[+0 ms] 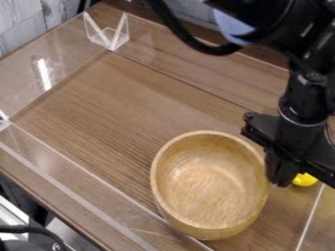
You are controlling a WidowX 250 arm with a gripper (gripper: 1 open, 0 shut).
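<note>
My black gripper (272, 157) is at the right, pointing down beside the right rim of a light wooden bowl (194, 186). Its fingertips are partly hidden, and I cannot see anything held between them. A small yellow object (305, 179) lies right of the bowl, partly behind the gripper.
The wooden table (105, 98) is mostly clear on the left and middle. A clear plastic object (108, 29) stands at the back left. Black cables lie at the lower left edge.
</note>
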